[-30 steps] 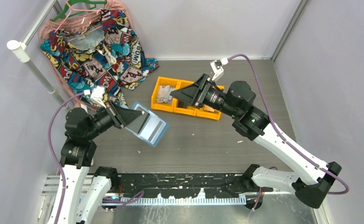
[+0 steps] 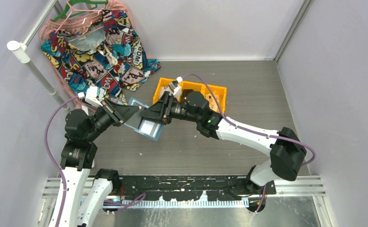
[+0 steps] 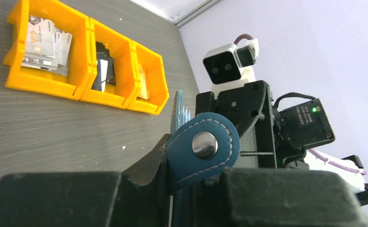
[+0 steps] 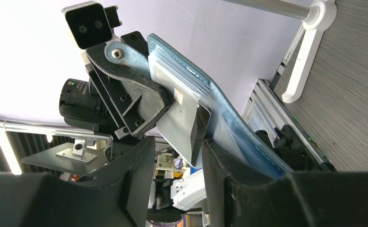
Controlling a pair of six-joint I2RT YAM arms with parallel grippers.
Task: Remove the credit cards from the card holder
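The blue card holder (image 2: 155, 134) is spread open in mid-air, clear sleeves showing. My left gripper (image 2: 135, 111) is shut on its side; in the left wrist view the snap flap (image 3: 186, 158) covers part of those fingers. From the right, my right gripper (image 2: 147, 114) reaches over the holder. The right wrist view shows its fingers (image 4: 141, 168) parted, with the lower corner of a pale card (image 4: 175, 127) in the gap between the tips. A dark card or stripe (image 4: 201, 127) lies along that card's edge. Whether the fingers touch it, I cannot tell.
Behind the arms stand joined yellow bins (image 2: 223, 101). White VIP cards (image 3: 40, 40) fill one; black cards (image 3: 107, 61) and pale cards (image 3: 143, 85) lie in the others. Patterned clothes (image 2: 108, 56) hang at the back left. The floor on the right is clear.
My right arm has swung left and down from over the yellow bins to the holder. The holder has turned or shifted slightly; my left arm has barely moved.
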